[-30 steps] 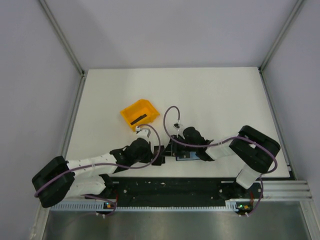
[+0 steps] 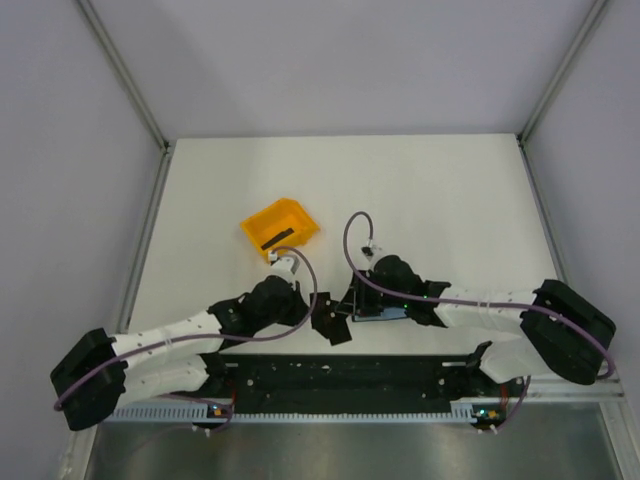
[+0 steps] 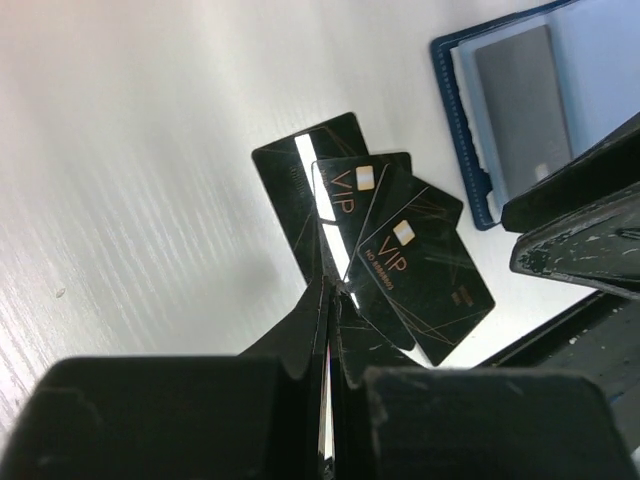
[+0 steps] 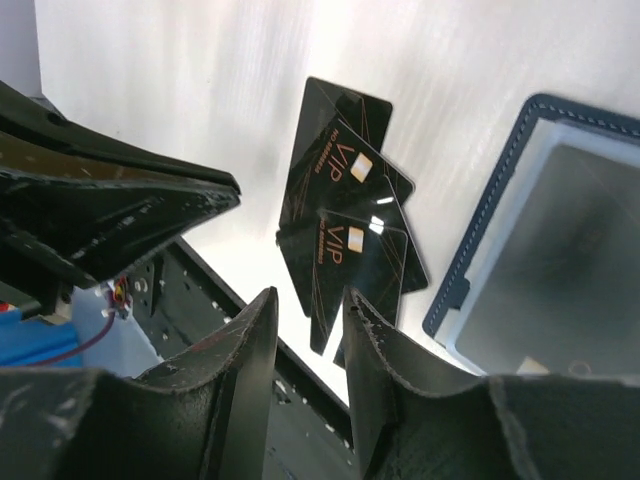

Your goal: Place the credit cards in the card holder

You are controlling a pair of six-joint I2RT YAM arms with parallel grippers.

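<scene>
Several black VIP cards (image 3: 425, 275) lie flat on the table, overlapping in a fan. The right wrist view shows the same cards (image 4: 358, 265) just beyond my right gripper, whose fingers stand apart with nothing between them. Shut, with nothing showing between its tips, my left gripper points at the lower part of the fan; whether it touches the cards I cannot tell. The blue-edged card holder (image 4: 487, 215) with its clear pocket lies right of the cards, apart from them. From above, my right arm partly covers this holder (image 2: 385, 314).
An orange basket (image 2: 268, 216) with a dark item (image 2: 277, 239) inside stands farther back, left of centre. Both grippers are close together around the cards. The back and right of the white table (image 2: 440, 180) are otherwise clear.
The cards have gone from a narrow stack to a spread fan. My right arm's elbow has swung right and toward the front edge, its gripper staying near the cards. The left arm has shifted slightly.
</scene>
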